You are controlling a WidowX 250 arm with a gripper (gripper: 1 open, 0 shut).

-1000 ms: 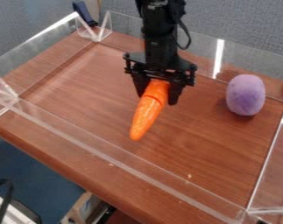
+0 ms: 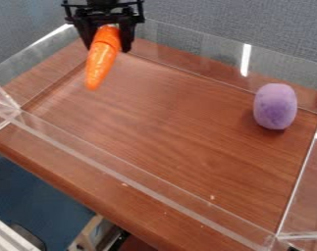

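An orange toy carrot (image 2: 100, 61) hangs point-down over the back left of the wooden board, its top in the black gripper (image 2: 106, 25), which is shut on it at the upper edge of the view. A purple oval object (image 2: 275, 106), like a toy eggplant, rests on the board at the right.
Clear plastic walls surround the wooden board (image 2: 168, 147), whose middle and front are free. A grey textured panel (image 2: 279, 39) stands behind. Past the front left edge there is a dark blue area with some light frame parts below.
The gripper has carried the carrot up and to the left, from the middle of the board to the back left. The purple object has not moved.
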